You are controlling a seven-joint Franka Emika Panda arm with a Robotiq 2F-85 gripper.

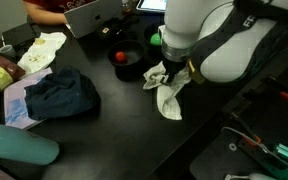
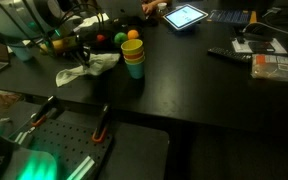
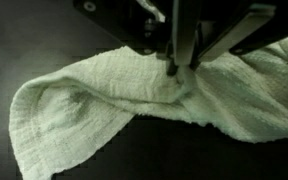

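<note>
A pale, crumpled cloth (image 1: 169, 103) lies on the dark table beneath the arm. In the wrist view the cloth (image 3: 74, 110) stretches across the frame, folded over itself along its middle. My gripper points down into it at the top, its fingers closed with a pinch of the fabric between the tips. From the other side, the same cloth (image 2: 87, 68) is seen lying crumpled under the gripper (image 2: 83, 54). The arm hides part of the cloth in exterior view 1.
Behind the cloth stands a black bowl with a red ball (image 1: 121, 57). Stacked yellow and blue cups (image 2: 134, 58) are near the cloth's end. A dark bundled cloth (image 1: 62, 95) and a teal cylinder (image 1: 19, 146) lie left. Bare table extends in front.
</note>
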